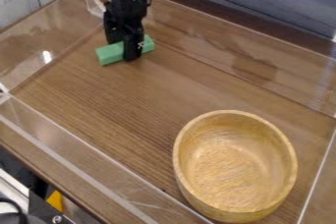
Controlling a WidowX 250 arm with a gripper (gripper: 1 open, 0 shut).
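Note:
A black robot gripper (125,43) hangs down from the top of the view over a green block (110,56) on the wooden table (157,120), in the upper left. Its fingers reach down onto the block, partly covering its middle and right part; whether they touch it I cannot tell. The detail of the fingertips is too small and dark to make out clearly.
A large round tan bowl (234,166) stands at the lower right. The middle of the table is clear. Walls border the table at the back, and dark objects lie past its lower left corner.

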